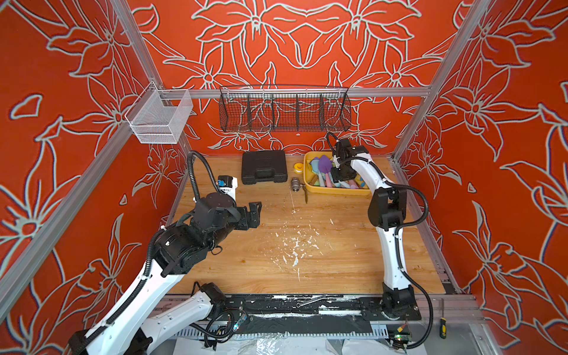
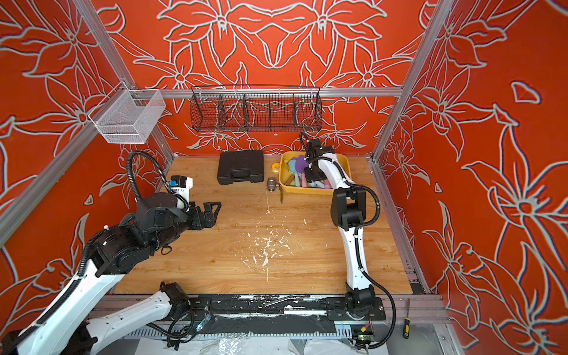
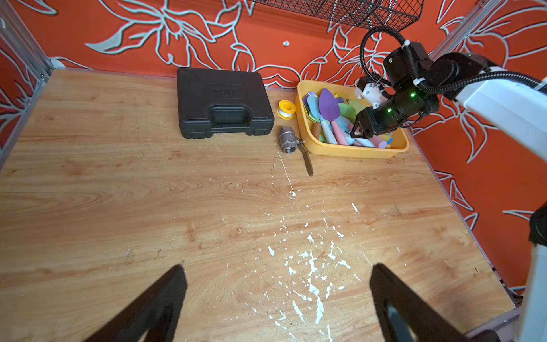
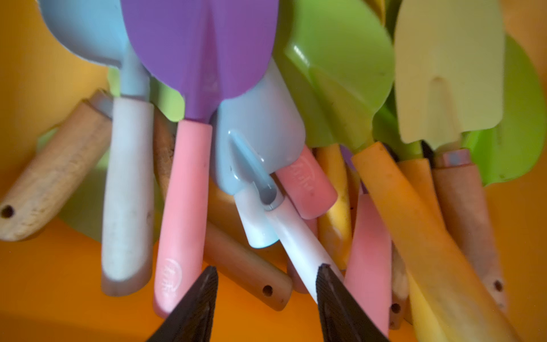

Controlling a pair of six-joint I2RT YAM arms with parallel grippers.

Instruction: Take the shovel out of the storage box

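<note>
A yellow storage box stands at the back right, heaped with small shovels. In the right wrist view a purple shovel with a pink handle lies on top, beside a blue one with a white handle. Low over the pile is my right gripper, its fingers apart. A white handle of a light blue shovel runs down to its right fingertip; whether they touch I cannot tell. Over the left of the table my left gripper stands open and empty.
A black case, a yellow tape roll and a metal valve lie left of the box. A wire basket hangs on the back wall. The table's middle is bare, with white scuffs.
</note>
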